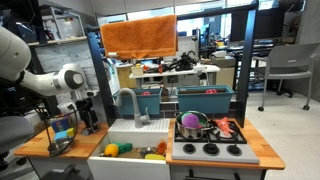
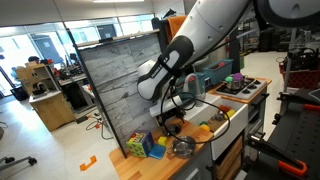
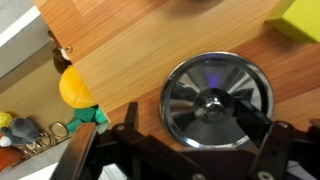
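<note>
In the wrist view a round, shiny lid (image 3: 190,118) with a knob in its middle lies on the wooden counter (image 3: 135,45). My gripper is above it, its dark fingers (image 3: 128,147) spread to either side of the knob, with nothing held. From the side, the gripper (image 2: 172,122) hangs low over the counter, close to the lid, which it partly hides. A silver pot (image 2: 183,147) sits nearer the counter's front edge.
Yellow and blue items (image 2: 140,145) stand beside the lid. A sink (image 1: 130,172) with several toy foods lies to the right, in front of a tap (image 1: 135,105). Farther right, a saucepan holding a purple toy stands on the stove (image 1: 212,150). A grey panel (image 2: 115,85) rises behind the gripper.
</note>
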